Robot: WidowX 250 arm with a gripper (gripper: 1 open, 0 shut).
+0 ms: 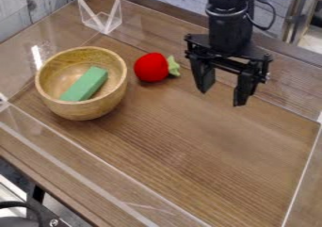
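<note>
The black robot gripper point(229, 78) hangs over the upper right of the wooden table, its two fingers spread apart with nothing visible between them. To its left lies a red object with a green top point(153, 67), apart from the fingers. At the left, a wooden bowl point(56, 71) holds a green block point(86, 84).
A small clear wire or plastic item point(104, 16) stands at the upper left. The wooden table point(189, 165) is bare across the centre and lower part. A pale edge runs along the top right, and a dark cable lies at the bottom left corner.
</note>
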